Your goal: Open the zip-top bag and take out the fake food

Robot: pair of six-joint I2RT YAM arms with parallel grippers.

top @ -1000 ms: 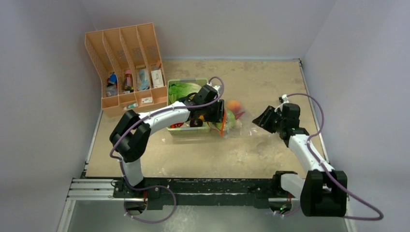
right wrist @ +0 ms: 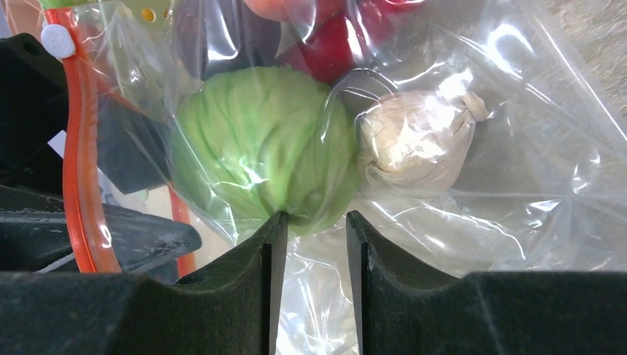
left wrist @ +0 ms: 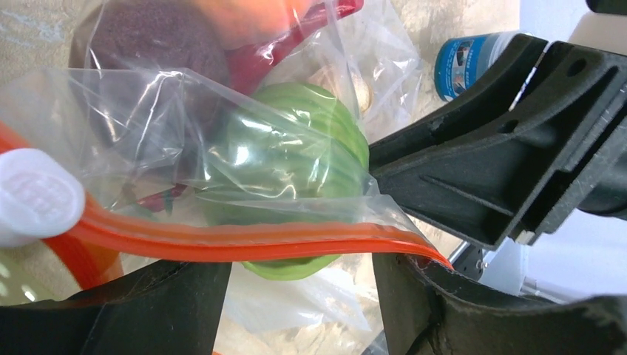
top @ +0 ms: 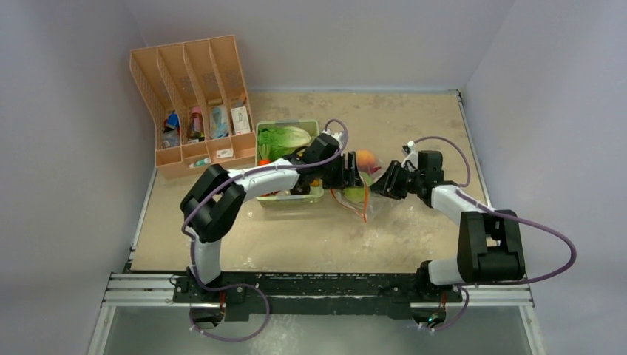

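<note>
The clear zip bag (top: 381,203) lies between my grippers, its orange zip edges (left wrist: 259,242) parted. Inside are a green cabbage (right wrist: 259,140), a pale bulb (right wrist: 418,140), a dark purple piece (left wrist: 151,41), something red (left wrist: 277,55) and an orange fruit (top: 365,159). My left gripper is at the bag's mouth, fingers wide, with part of the cabbage showing in the gap; its fingers (right wrist: 144,235) appear behind the zip strip and film. My right gripper is part open at the cabbage's lower edge, with film between its tips.
A green bin (top: 292,198) of produce stands left, under my left arm. Behind it is a wooden divided organizer (top: 194,70) with small goods. In the left wrist view a blue can (left wrist: 473,63) shows behind the right gripper. The front table is clear.
My right gripper has moved left, up to the bag. The left gripper has shifted slightly right. The cabbage and the bag's orange edges have moved right, with the edges now spread wider.
</note>
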